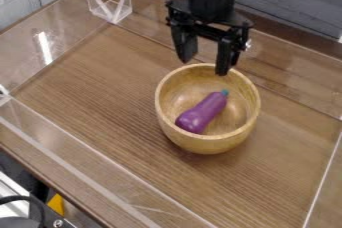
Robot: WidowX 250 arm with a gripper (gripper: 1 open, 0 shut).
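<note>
A black robot gripper (206, 44) hangs over the back part of a round yellow bowl (238, 127), its fingers spread open with nothing seen between them. In the bowl lies a purple eggplant (199, 116) with a green stem end, tilted from lower left to upper right. The gripper is above and apart from the eggplant.
The wooden table (83, 122) is mostly clear around the bowl. A clear wire-like or plastic rack (110, 4) stands at the back left. Black cables and a small yellow item sit at the lower left edge.
</note>
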